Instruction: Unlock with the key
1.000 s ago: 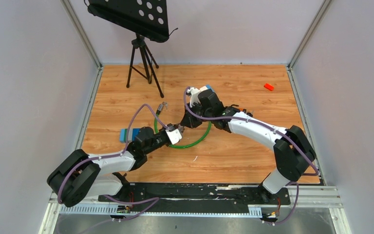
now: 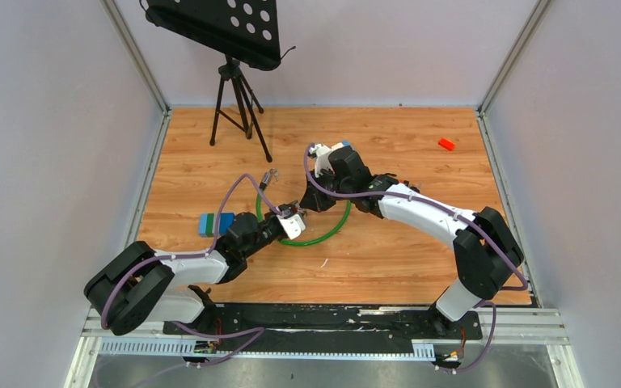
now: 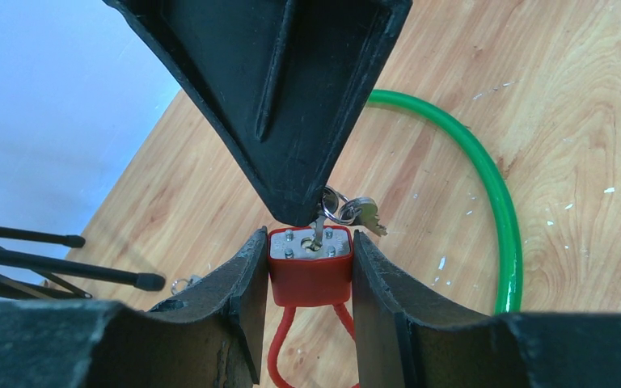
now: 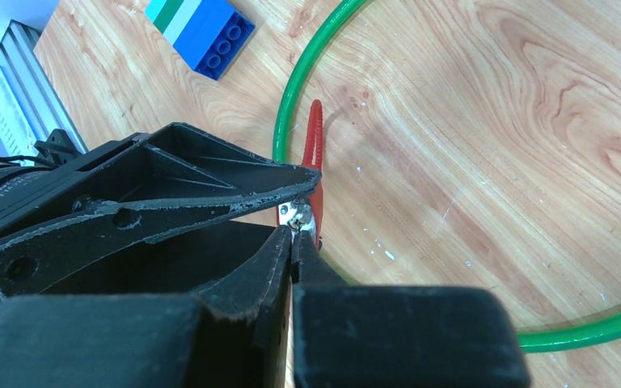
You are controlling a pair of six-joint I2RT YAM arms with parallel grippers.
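Note:
In the left wrist view, a red padlock [image 3: 311, 281] with a metal keyhole face sits between the fingertips of my left gripper, which is shut on it. Its red shackle hangs below. From above, my right gripper points at that face, shut, with a thin key [image 3: 318, 232] emerging from its tip. The key's end is at the keyhole; how deep it sits cannot be told. A ring with a second key [image 3: 364, 212] dangles beside. In the right wrist view the padlock [image 4: 318, 206] shows just past the right fingertips, the held key mostly hidden.
Beneath the grippers a green hose [image 2: 315, 240] curves over the wooden table. Blue and green blocks [image 2: 214, 225] lie left, a red block [image 2: 446, 144] far right. A black music stand [image 2: 238, 89] stands at the back left. Front and right table areas are otherwise clear.
Over the last second my left arm has shifted slightly to the right, bringing its gripper closer to the right one. My right arm is nearly still.

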